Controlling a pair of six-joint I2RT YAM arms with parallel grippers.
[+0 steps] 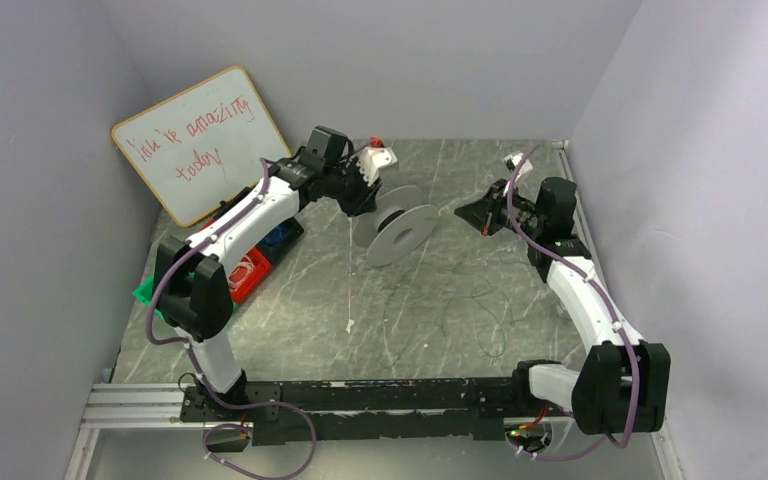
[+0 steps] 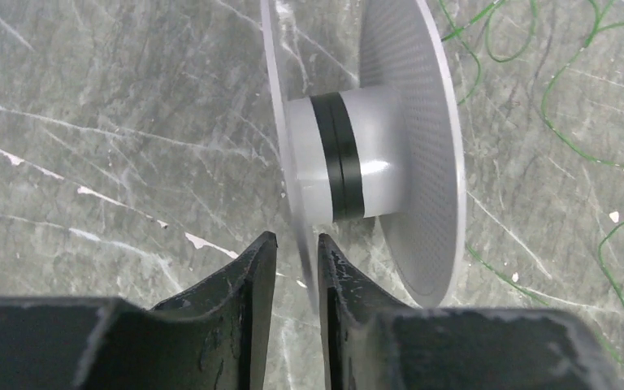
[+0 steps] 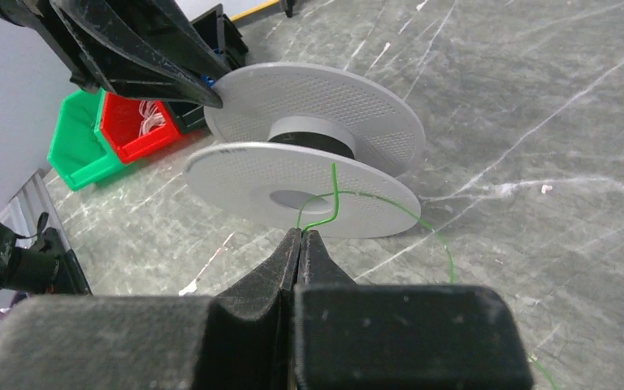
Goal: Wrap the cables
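Note:
A grey spool [image 1: 404, 235] with a black-banded hub [image 2: 341, 154] stands tilted near the table's centre-back. My left gripper is at its left flange, part open, with the flange rim between or just behind its fingertips; whether it grips cannot be told. My right gripper is right of the spool, shut on a thin green cable [image 3: 334, 191], whose end sticks up from the fingertips. More green cable [image 1: 490, 310] lies in loose loops on the table.
Red [image 1: 248, 275], green [image 3: 81, 146] and black bins stand at the left, below a whiteboard [image 1: 200, 140]. The table's front middle [image 1: 340, 350] is largely clear.

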